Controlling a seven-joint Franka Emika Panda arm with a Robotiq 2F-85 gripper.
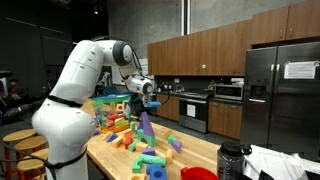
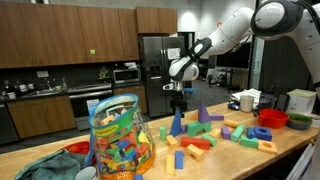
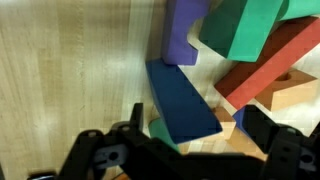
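In the wrist view my gripper is open, with dark fingers (image 3: 118, 148) standing wide to either side. A long blue block (image 3: 178, 98) lies between them in that view, with clear space to each finger. From the second exterior view, the gripper (image 2: 177, 104) points down just over the upright blue block (image 2: 176, 125). Whether the fingers reach down past its top cannot be told. A purple block (image 3: 183, 30) stands right by the blue one. The first exterior view shows the gripper (image 1: 145, 104) above the toys, near a tall purple piece (image 1: 147, 128).
Close by on the right of the wrist view are a green block (image 3: 240, 28), a red block (image 3: 270, 62) and an orange block (image 3: 288, 90). Bare wood fills the left. A clear toy bag (image 2: 122, 140) and a red bowl (image 2: 272, 118) stand on the table.
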